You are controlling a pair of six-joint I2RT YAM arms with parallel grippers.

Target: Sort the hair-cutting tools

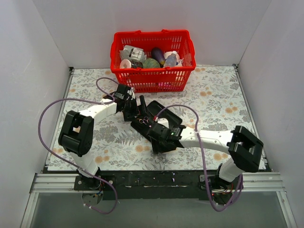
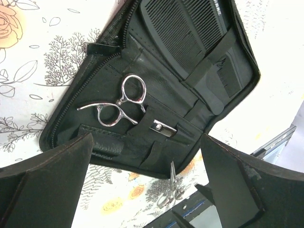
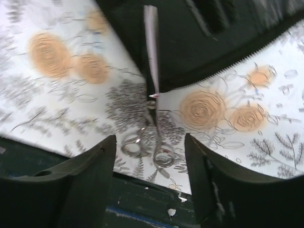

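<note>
The open black zip case (image 1: 140,127) lies on the patterned table. In the left wrist view it holds silver scissors (image 2: 111,114), black combs (image 2: 180,33) and a small metal tool (image 2: 164,128) under a strap. My left gripper is open above the case. My right gripper hangs over loose scissors (image 3: 152,99), its fingers apart on either side of their finger rings, not touching them as far as shows. The scissors' blades lie across the case's edge, the rings on the table near the front edge.
A red basket (image 1: 152,80) of mixed items stands at the back. The table's right side (image 1: 228,104) is clear. The dark front rail runs just below the loose scissors.
</note>
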